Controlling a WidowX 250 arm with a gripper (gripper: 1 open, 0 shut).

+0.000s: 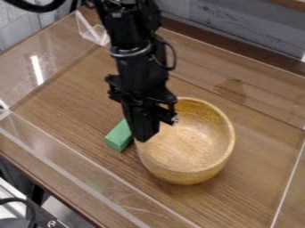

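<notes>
My black gripper [145, 130] hangs from the top of the view over the left rim of a light wooden bowl [191, 153], shut, with nothing visible between its fingers. A small green block [119, 134] lies on the tabletop just left of the bowl, beside the gripper. The gripper's body hides part of the bowl's rear left rim.
The wooden table [66, 98] has free room to the left and right. A clear plastic object [93, 28] sits at the back left. A white wall [233, 36] stands behind, and dark items lie beyond the front left edge.
</notes>
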